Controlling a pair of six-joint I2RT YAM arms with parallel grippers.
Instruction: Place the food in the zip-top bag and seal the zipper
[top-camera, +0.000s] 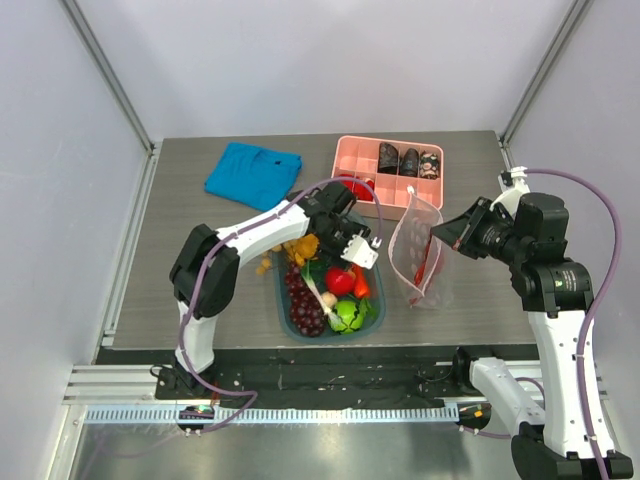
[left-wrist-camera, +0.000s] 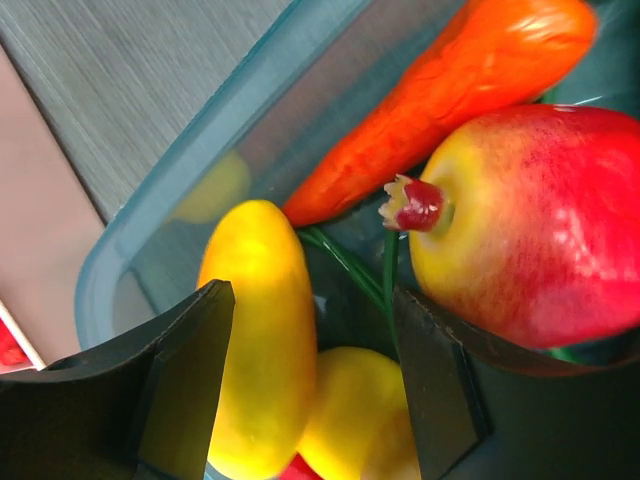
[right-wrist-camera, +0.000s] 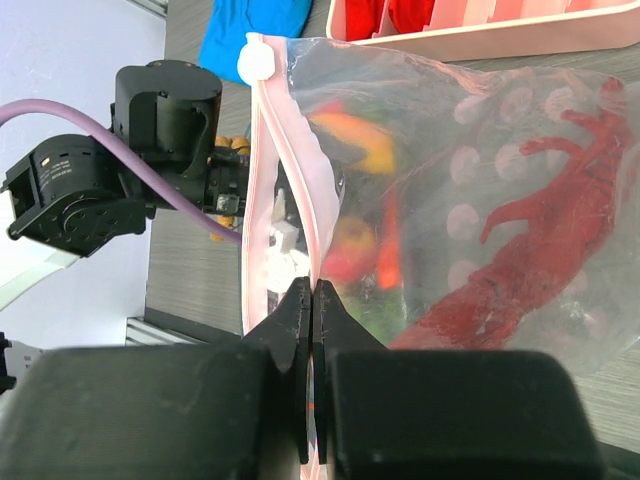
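Observation:
My left gripper (top-camera: 343, 245) is open, pointing down into the blue-green food container (top-camera: 285, 310), its fingers around an elongated yellow food (left-wrist-camera: 255, 330). A red pomegranate (left-wrist-camera: 525, 220), an orange carrot (left-wrist-camera: 440, 90) and another yellow fruit (left-wrist-camera: 355, 410) lie beside it; grapes (top-camera: 306, 305) and a green cabbage (top-camera: 348, 316) show from above. My right gripper is shut on the pink zipper edge of the clear zip top bag (top-camera: 416, 260), which stands beside the container with red printing on it.
A pink divided box (top-camera: 395, 205) with dark items sits at the back. A blue cloth (top-camera: 250, 175) lies at back left. The table's left part (top-camera: 175, 220) is otherwise clear.

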